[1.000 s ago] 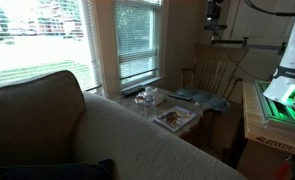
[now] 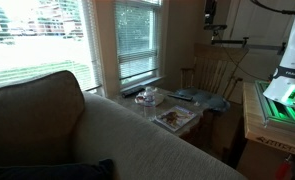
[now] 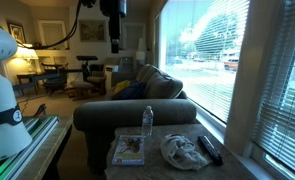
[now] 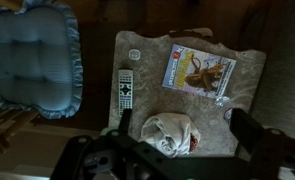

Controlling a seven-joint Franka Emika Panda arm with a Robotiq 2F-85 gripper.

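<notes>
My gripper hangs high above a small side table (image 4: 207, 140), well clear of everything on it. In the wrist view its two dark fingers stand wide apart, open, with nothing between them. A magazine with a mammoth-like picture (image 4: 199, 70) lies flat on the table. Near the opposite edge is a crumpled white cloth (image 4: 167, 132). A pale grey remote with dark buttons (image 4: 126, 90) rests beside the cloth. The clear water bottle (image 3: 147, 121) stands upright near the magazine. Exterior view 2 shows the gripper (image 3: 114, 46) pointing down.
A grey sofa (image 2: 137, 140) borders the table on one side, windows (image 3: 222, 60) on another. A chair with a blue cushion (image 4: 32, 58) stands close by. My arm's base (image 2: 287, 92) is on a wooden desk (image 2: 257, 115). Air around the gripper is free.
My gripper, at the top of exterior view 1, has shifted slightly left at most. The things on the table stay where they were.
</notes>
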